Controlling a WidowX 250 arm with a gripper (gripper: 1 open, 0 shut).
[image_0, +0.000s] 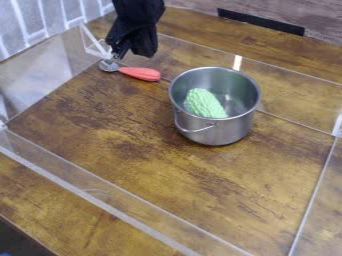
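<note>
My gripper (104, 52), black with dark slim fingers, hangs at the upper left above a utensil with a red handle (139, 73) and a metal head (110, 65). The fingertips are near that head; touching or apart I cannot tell, and whether they are shut is hard to see. A steel pot (214, 128) stands right of centre, with a light green bumpy object (202, 103) lying inside it.
Clear plastic edging (94, 195) frames the work area on the wooden table (114, 140). A grey brick-patterned wall runs along the upper left. The front and left middle of the table are bare.
</note>
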